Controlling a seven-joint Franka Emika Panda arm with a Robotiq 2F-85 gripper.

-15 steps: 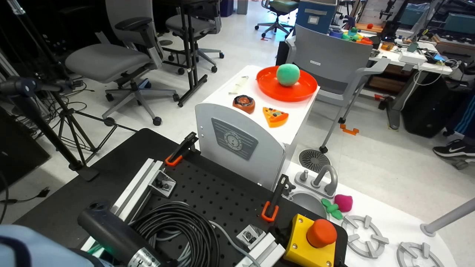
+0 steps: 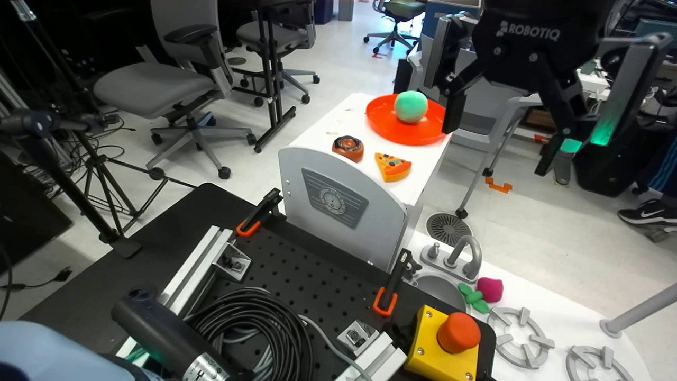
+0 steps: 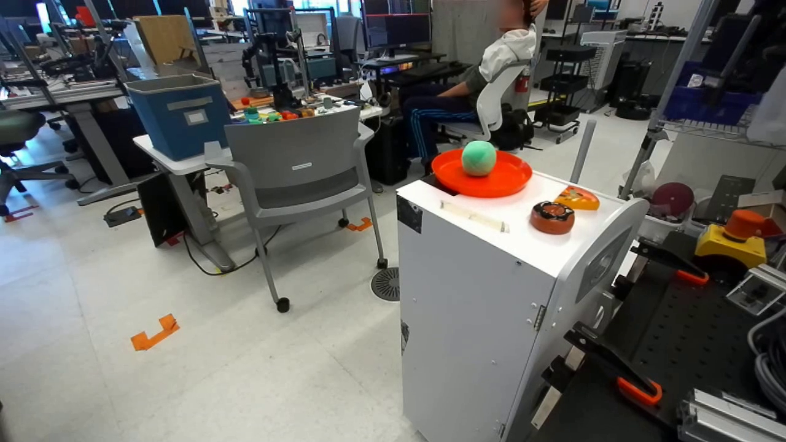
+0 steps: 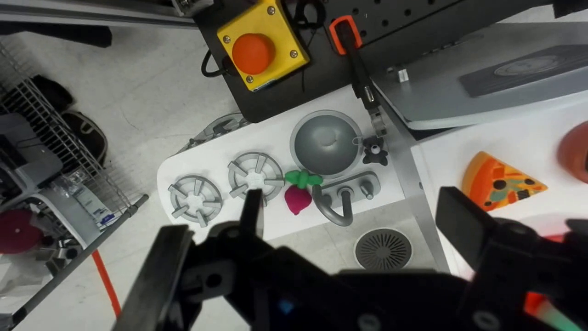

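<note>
My gripper [image 2: 499, 145] hangs at the upper right of exterior view 1, open with nothing between its fingers. In the wrist view its two fingers [image 4: 252, 212] stand wide apart over the toy sink and counter. A pink toy [image 4: 298, 199] with green leaves [image 4: 303, 178] lies beside the faucet, between the grey basin [image 4: 326, 142] and a burner [image 4: 255, 175]. On the white cabinet top, a green ball [image 3: 479, 158] rests on a red plate [image 3: 449, 173]. A pizza slice [image 2: 392, 167] and a brown round toy [image 2: 347, 148] lie nearby.
The faucet [image 4: 346, 205] rises from the counter. A clamp [image 4: 361, 77] and a yellow box with a red button [image 4: 253, 53] line the black table's edge. The cabinet's raised grey panel [image 2: 336, 200] stands between the table and the cabinet top.
My gripper has come into exterior view 1 at the upper right, where it was absent a second ago. The plate, ball, pizza slice and pink toy stay put.
</note>
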